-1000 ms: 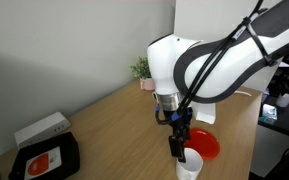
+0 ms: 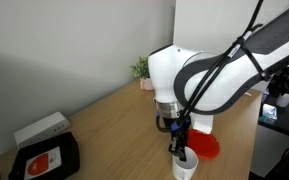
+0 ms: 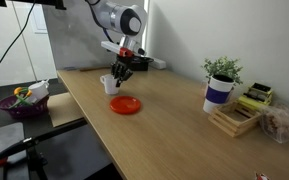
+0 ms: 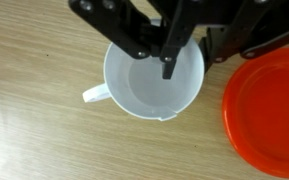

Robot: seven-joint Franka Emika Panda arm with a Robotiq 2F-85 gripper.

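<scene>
A white mug (image 2: 185,165) stands on the wooden table, its handle pointing left in the wrist view. My gripper (image 2: 180,152) is right at its rim. Looking down from the wrist, the mug (image 4: 149,88) appears empty; one dark finger (image 4: 167,62) reaches over its opening, while the other part of the gripper lies near the rim on the plate's side. How far apart the fingers are, and whether they pinch the wall, is unclear. A red plate (image 4: 269,110) lies flat beside the mug.
A potted plant (image 3: 219,82), a wooden crate (image 3: 236,118) and a clear bag (image 3: 282,122) line the table's far side. A black case with a red top (image 2: 44,160) and a white box (image 2: 42,129) sit at left. Mid-table is clear.
Over the last second the fingers have shifted slightly at the mug's rim, and the mug has moved a little to the left in exterior view 1. The plate has stayed put.
</scene>
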